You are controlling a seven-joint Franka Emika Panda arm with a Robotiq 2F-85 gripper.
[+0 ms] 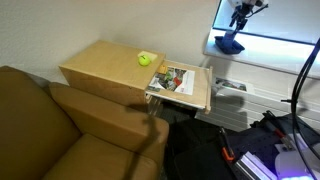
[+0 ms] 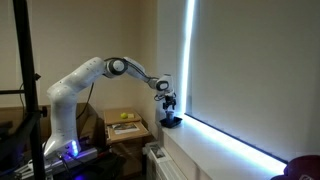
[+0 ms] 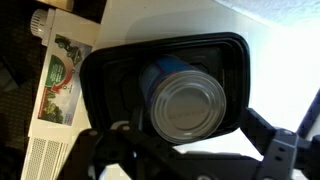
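Note:
A can or cup-like container (image 3: 188, 105) with a pale round top and a blue side stands in a black tray (image 3: 235, 75), leaning or seen at a slant in the wrist view. Exterior view 1 shows the blue container (image 1: 230, 35) in the dark tray (image 1: 224, 46) on the window ledge. My gripper is open, its fingers (image 3: 265, 134) spread wider than the container's top. From outside, the gripper (image 1: 240, 20) hangs just above the container. Whether either finger touches it I cannot tell.
Left of the ledge, a wooden tray (image 1: 200, 95) holds a colourful printed sheet (image 1: 175, 79). A green ball (image 1: 144, 59) lies on the wooden cabinet top (image 1: 105, 60). The white ledge (image 2: 215, 150) runs along the bright window and is largely clear.

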